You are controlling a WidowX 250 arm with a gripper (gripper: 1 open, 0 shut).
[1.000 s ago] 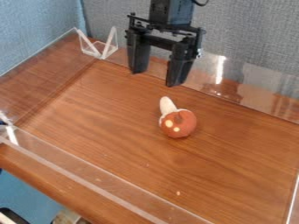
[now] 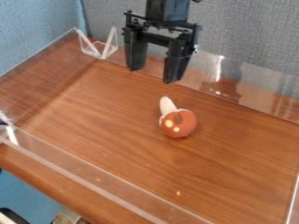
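Observation:
A small toy mushroom [image 2: 177, 122], with a red spotted cap and a white stem, lies on its side on the wooden table [image 2: 117, 131], a little right of the middle. My black gripper [image 2: 156, 66] hangs above and behind it near the back of the table, its two fingers spread apart with nothing between them.
Clear low walls edge the table at the back and front. A white bracket [image 2: 98, 48] stands at the back left corner. A grey textured wall is behind. The wood around the mushroom is clear.
My gripper has shifted slightly left and up over the last second. The mushroom has not moved.

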